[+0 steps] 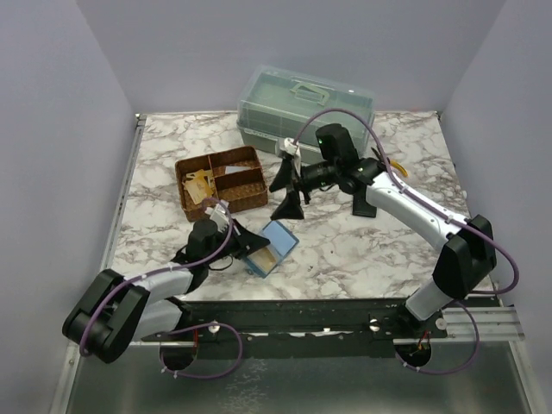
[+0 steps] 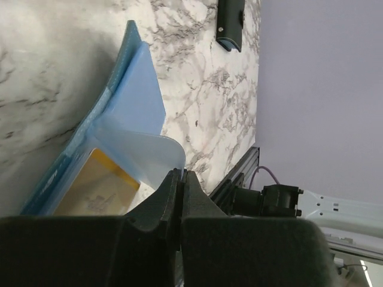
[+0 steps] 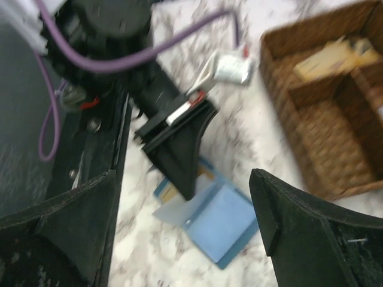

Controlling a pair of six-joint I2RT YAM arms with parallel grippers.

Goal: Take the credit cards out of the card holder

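Note:
The light-blue card holder (image 1: 281,237) lies open on the marble table, a gold card (image 2: 99,188) and a clear sleeve (image 2: 146,149) showing in it. My left gripper is shut at the sleeve's edge; only that thin edge shows at its fingertips, and I cannot tell if it is pinched. My right gripper (image 1: 285,190) hangs open above and just beyond the holder, nothing between its fingers.
A brown divided basket (image 1: 243,197) with gold cards in one compartment stands behind the holder. A clear lidded box (image 1: 304,99) is at the back; pliers and a dark object lie at right. The front right is clear.

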